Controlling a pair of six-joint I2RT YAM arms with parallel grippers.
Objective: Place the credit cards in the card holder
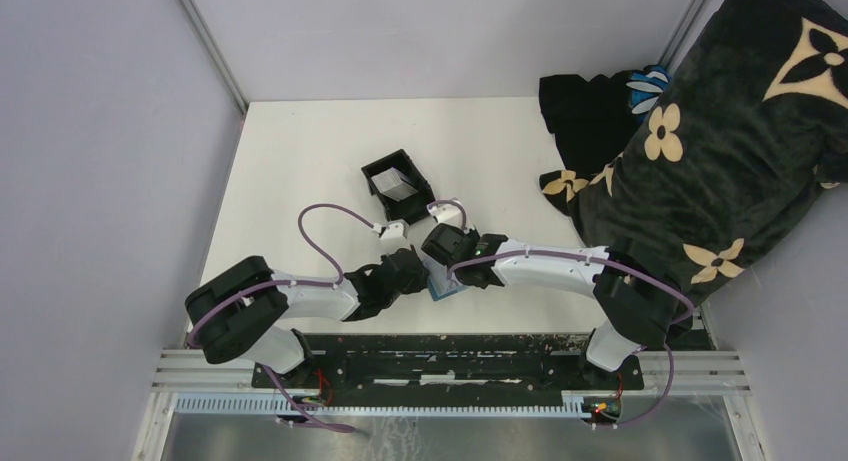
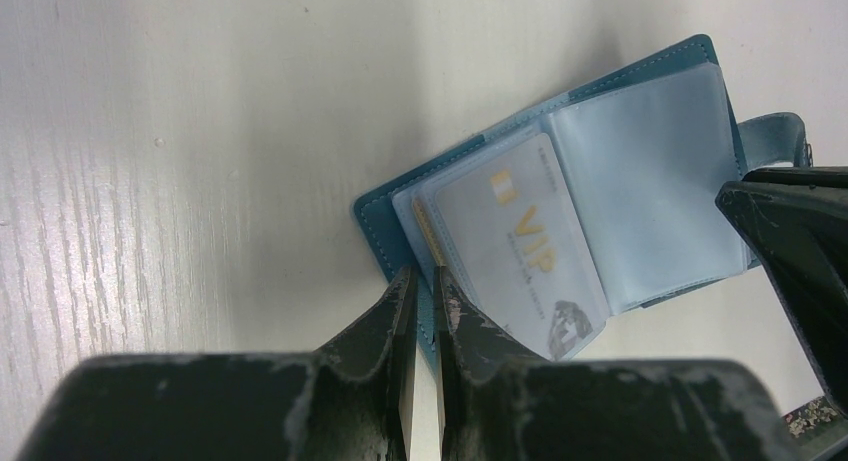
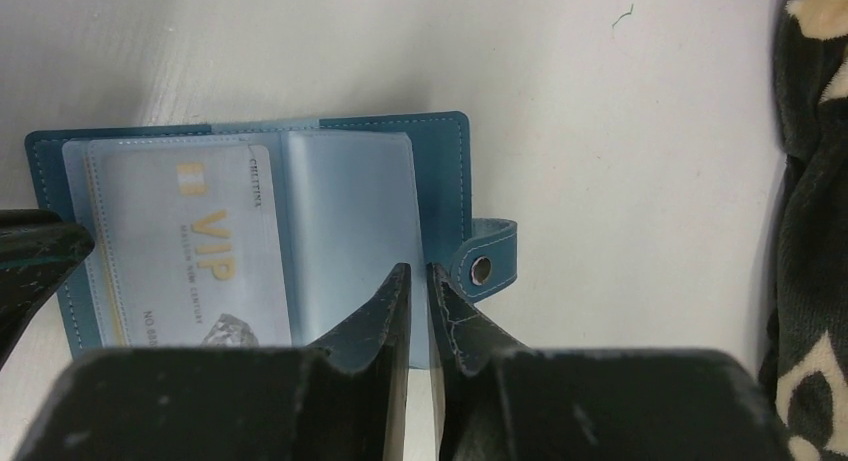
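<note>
The blue card holder point(image 3: 445, 171) lies unfolded on the table, its clear sleeves facing up. A card marked VIP point(image 2: 530, 243) sits inside its left sleeve. At that sleeve's outer left edge, my left gripper is slightly open, a narrow gap between its fingertips. My right gripper is slightly open too, with the right sleeve's outer edge running between its tips. Whether either touches the sleeves is unclear. In the top view, pale cards point(image 1: 393, 185) lie in a black box point(image 1: 408, 207) behind the grippers, and my arms partly cover the holder.
A snap strap point(image 3: 490, 259) sticks out from the holder's right side. Dark patterned cloth point(image 1: 700, 181) covers the table's right side and back right corner. The table's left and back areas point(image 1: 300, 151) are otherwise bare.
</note>
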